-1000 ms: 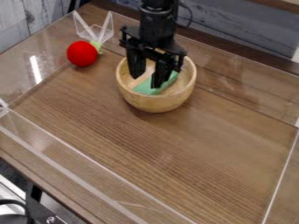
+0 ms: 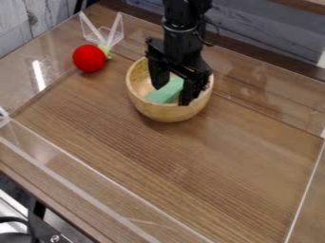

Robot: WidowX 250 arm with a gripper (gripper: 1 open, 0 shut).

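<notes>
My black gripper (image 2: 176, 66) hangs open over a tan bowl (image 2: 173, 109) at the upper middle, its fingers reaching down inside the rim. A mint-green object (image 2: 165, 91) lies in the bowl, partly hidden behind the fingers.
A red ball-like object (image 2: 89, 58) and a pale, thin leafy item (image 2: 109, 35) lie left of the bowl. The wooden table (image 2: 165, 180) is clear in front and to the right.
The gripper has turned and shifted slightly over the bowl, with its fingers at different places around the green object.
</notes>
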